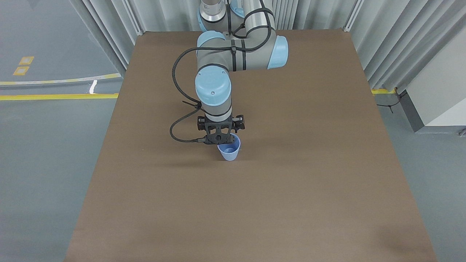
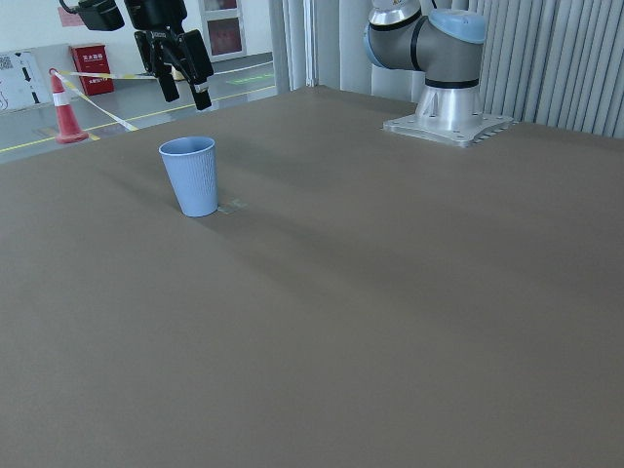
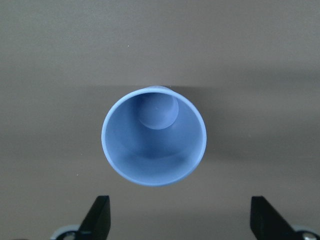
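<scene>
A light blue cup (image 3: pixel 154 150) (image 2: pixel 190 183) stands upright and empty on the brown table (image 1: pixel 305 183). In the camera front view my gripper (image 1: pixel 221 136) is over the cup (image 1: pixel 229 153), partly hiding it. In the camera left view the gripper (image 2: pixel 185 99) hangs above the cup, apart from it. The wrist view looks down into the cup, with the two black fingers of the gripper wide apart at the lower edge and nothing between them.
The arm's base (image 2: pixel 448 125) stands at the back of the table. The rest of the tabletop is bare. Beyond its edges are floor, curtains and, in the camera left view, a traffic cone (image 2: pixel 68 119).
</scene>
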